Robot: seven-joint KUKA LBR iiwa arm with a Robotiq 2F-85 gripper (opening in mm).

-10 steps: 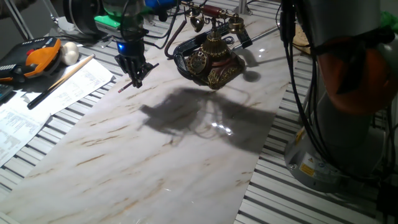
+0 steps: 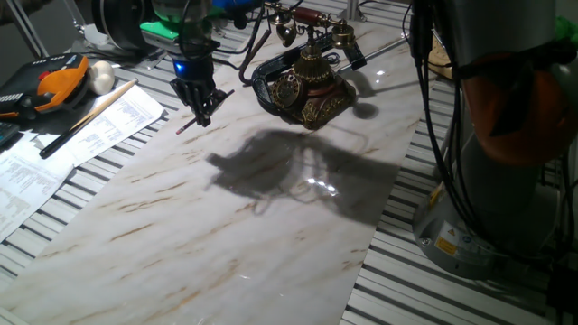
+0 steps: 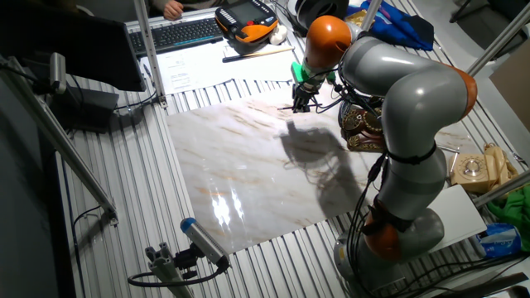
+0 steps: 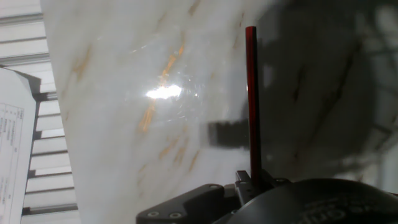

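Observation:
A thin dark-red stick (image 4: 252, 93), like a pencil, is clamped in my gripper, which is shut on it near one end of the part that shows. The wrist view shows its long free part reaching away over the pale marble-patterned board (image 4: 112, 112). In exterior view 1 my gripper (image 2: 206, 119) hangs above the board's far left part, and the stick crosses it at a slant, a short end (image 2: 185, 125) poking out on the left. A shadow separates the stick from the surface. The fingers' exact contact is partly hidden.
An ornate antique-style telephone (image 2: 312, 90) stands close on the gripper's right. Papers (image 2: 108, 126), a dark-and-tan rod (image 2: 86, 117) and an orange-black device (image 2: 45, 86) lie at left. A beige telephone (image 3: 476, 168) sits behind the arm. The board's near part is clear.
My gripper, with the stick in it, has shifted slightly to the right over the last second. The telephone and the other objects have stayed put.

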